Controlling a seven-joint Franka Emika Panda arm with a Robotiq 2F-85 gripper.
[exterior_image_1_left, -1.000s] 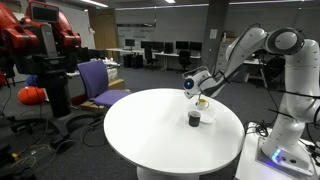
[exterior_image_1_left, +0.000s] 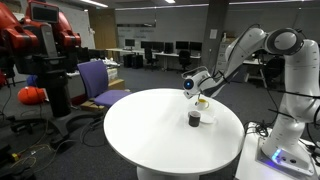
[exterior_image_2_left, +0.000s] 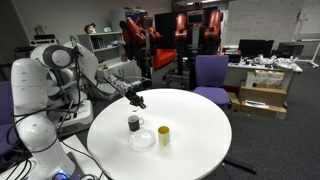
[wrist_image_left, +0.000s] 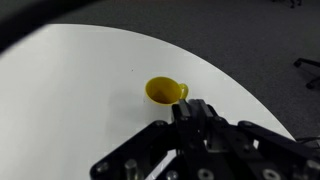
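In the wrist view my gripper reaches in from the bottom, its dark fingers close together. They look shut, and I cannot make out anything between them. A yellow cup (wrist_image_left: 162, 91) stands upright on the white table just beyond the fingertips, its handle toward the right. In the second exterior view the gripper (exterior_image_2_left: 138, 100) hangs above the table, clearly apart from the yellow cup (exterior_image_2_left: 164, 136). A dark mug (exterior_image_2_left: 133, 126) and a white plate (exterior_image_2_left: 143, 139) lie between the arm and that cup. From the first exterior view, the dark mug (exterior_image_1_left: 194, 118) is nearer the camera than the yellow cup (exterior_image_1_left: 203, 103).
The round white table (exterior_image_1_left: 150, 130) is bare over most of its left side. A purple chair (exterior_image_2_left: 211, 76) stands beyond its far edge, with cardboard boxes (exterior_image_2_left: 263, 95) on the floor behind.
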